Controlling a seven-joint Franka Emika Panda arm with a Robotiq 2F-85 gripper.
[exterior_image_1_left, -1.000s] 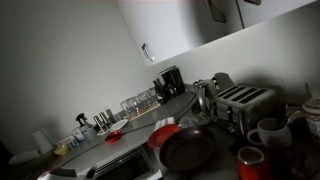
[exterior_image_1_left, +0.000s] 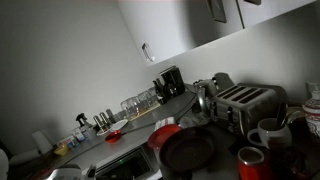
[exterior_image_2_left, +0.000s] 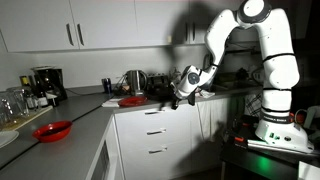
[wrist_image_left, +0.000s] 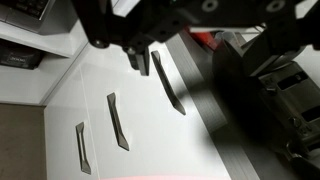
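My gripper hangs open at the top of the wrist view, with nothing seen between its fingers. Below it are white drawer fronts (wrist_image_left: 150, 140) with dark bar handles, among them an upper handle (wrist_image_left: 168, 82) and a middle handle (wrist_image_left: 117, 122). A dark pan (wrist_image_left: 245, 105) lies on the counter to the right. In exterior view 2 the white arm (exterior_image_2_left: 190, 80) bends down toward the counter's front edge, its dark gripper (exterior_image_2_left: 177, 103) small there. Exterior view 1 shows only part of the arm (exterior_image_1_left: 65, 173), at the bottom left.
Along the counter stand a toaster (exterior_image_1_left: 247, 105), a white mug (exterior_image_1_left: 272, 132), a red cup (exterior_image_1_left: 253, 162) and a black pan (exterior_image_1_left: 187, 149). A red bowl (exterior_image_2_left: 52, 130) sits on the left counter. Bare countertop (exterior_image_2_left: 95, 112) shows beside it. Wall cabinets hang above.
The bit of arm at the lower left of exterior view 1 has shifted slightly. The counter objects stay where they were.
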